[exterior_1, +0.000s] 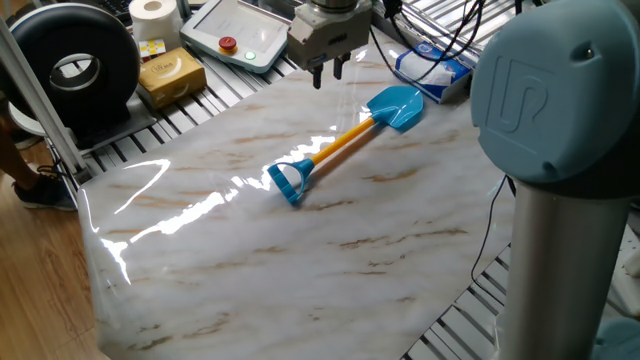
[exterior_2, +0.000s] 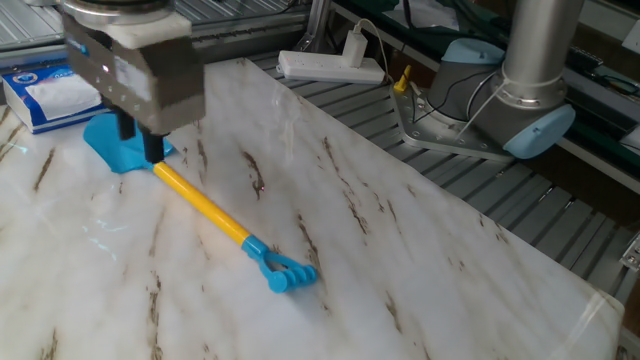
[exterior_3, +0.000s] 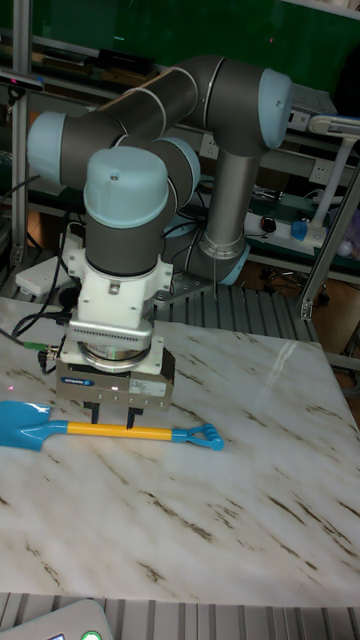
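A toy shovel with a blue blade (exterior_1: 398, 107), a yellow shaft (exterior_1: 343, 141) and a blue grip (exterior_1: 287, 181) lies on the marble-patterned table. My gripper (exterior_1: 328, 76) hangs above the tabletop, fingers pointing down and apart, with nothing between them. In the second exterior view the gripper (exterior_2: 139, 146) overlaps the blade end of the shovel. From the third exterior view, its fingertips line up with the yellow shaft (exterior_3: 149, 433). It appears raised clear of the shovel; the exact height is hard to judge.
Near the blade is a blue-and-white packet (exterior_1: 432, 72). A tan box (exterior_1: 172, 77), a teach pendant (exterior_1: 237, 32) and a black ring-shaped object (exterior_1: 70, 70) stand along the far left edge. Cables (exterior_1: 440, 45) hang beside the gripper. The table's middle and front are bare.
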